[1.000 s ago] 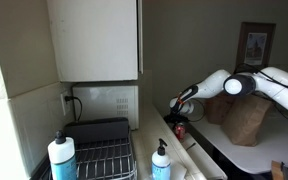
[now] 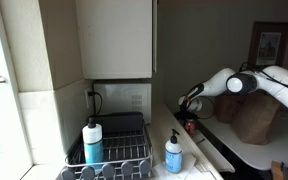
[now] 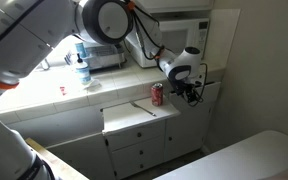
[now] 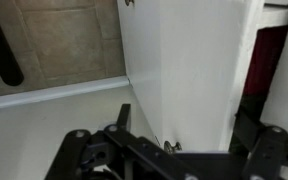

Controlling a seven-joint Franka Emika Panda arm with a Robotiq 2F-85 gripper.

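In the second exterior view my gripper points downward by the right end of the white cabinet. The wrist view shows my gripper open, its dark fingers apart on either side of a white panel. Small metal knobs show on the cabinet's face, one knob low between the fingers. Right of the panel is a narrow dark opening with something dark red inside. Whether a finger touches the panel, I cannot tell. A red can stands on the white top, left of the gripper.
A dark slim object lies on the white surface. Blue soap bottles, one pump bottle among them, stand near the dish rack. Brown paper bags are behind the arm. Tiled floor lies below.
The whole first exterior view has shifted, with bottles, rack and cupboard now farther right in it. The arm stays in nearly the same pose by the red can.
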